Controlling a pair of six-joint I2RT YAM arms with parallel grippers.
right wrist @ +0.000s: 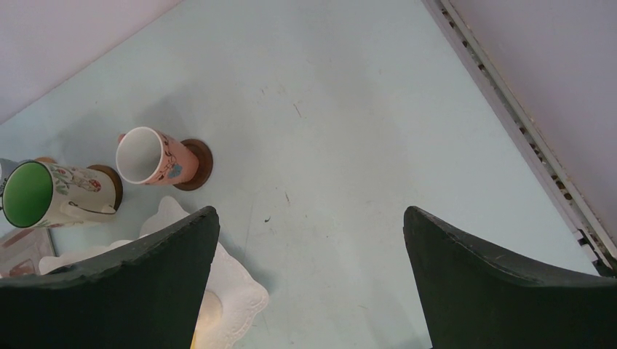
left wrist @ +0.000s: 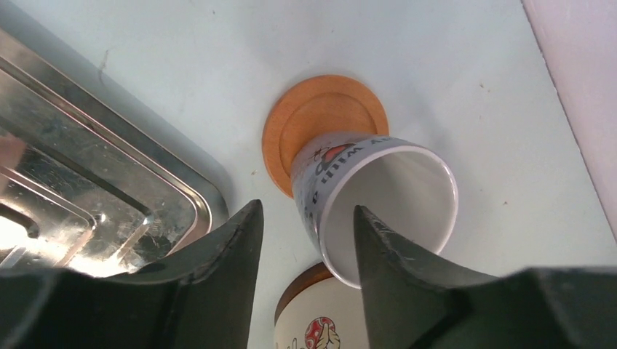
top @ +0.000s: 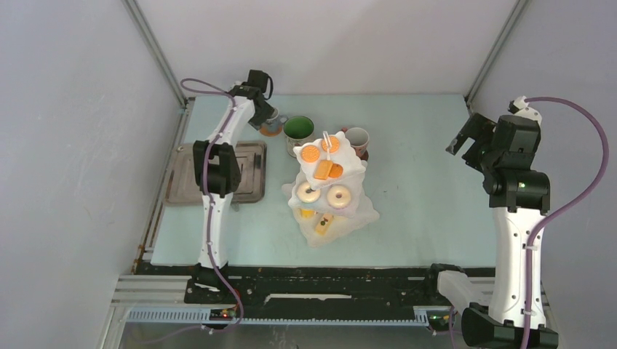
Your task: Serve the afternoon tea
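Observation:
In the left wrist view a white mug [left wrist: 320, 156] printed with lettering stands on a round light-wood coaster [left wrist: 278, 138]. My left gripper is open, one finger either side of the mug's near wall and clear of it. From the top view, that arm partly hides the mug. A floral mug with a green inside [right wrist: 80, 185] and a pink mug [right wrist: 174, 160] stand to the right, each on a dark coaster. Open and empty, my right gripper hangs over the table's right side.
A steel tray [top: 249, 190] lies left of the mugs, under my left arm. Mid-table stands a tiered white stand [top: 355, 227] with toy doughnuts, orange slices and cakes, close in front of the mugs. Table space to its right is free.

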